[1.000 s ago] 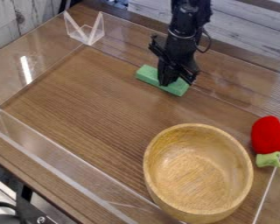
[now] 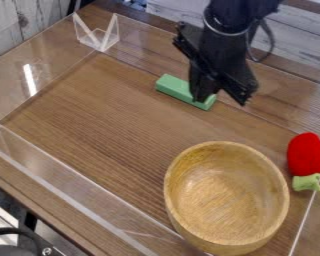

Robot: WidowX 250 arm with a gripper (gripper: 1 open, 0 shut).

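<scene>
The dark gripper [image 2: 196, 78] reaches down from the top of the camera view, its fingertips over a green block [image 2: 186, 89] on the wooden table [image 2: 83, 130]; it partly hides the block's right end. Nothing clearly shows between its fingers, and whether they are shut is hard to make out.
A large yellow bowl [image 2: 224, 195] stands at the lower right. A red object [image 2: 306, 152] with a green piece lies at the right edge. A small clear wire-like piece [image 2: 96, 33] is at the top left. The table's left and middle are clear.
The gripper has risen from the green block toward the camera and looks larger, shifted a little right. The green block lies in about the same place.
</scene>
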